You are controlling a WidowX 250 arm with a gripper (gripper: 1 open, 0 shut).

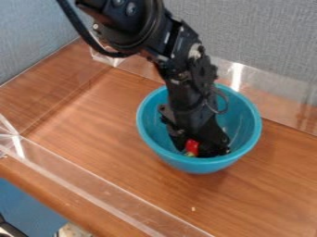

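Observation:
My black gripper (198, 141) reaches down from the top into a turquoise bowl (240, 139) on the wooden table (111, 130). Its fingertips are low inside the bowl, beside a small red object (191, 147) that is partly hidden by them. I cannot tell whether the fingers hold it.
Clear acrylic walls edge the table along the back and the near left. Grey padded panels stand behind. The wooden surface left of the bowl and in front of it is clear.

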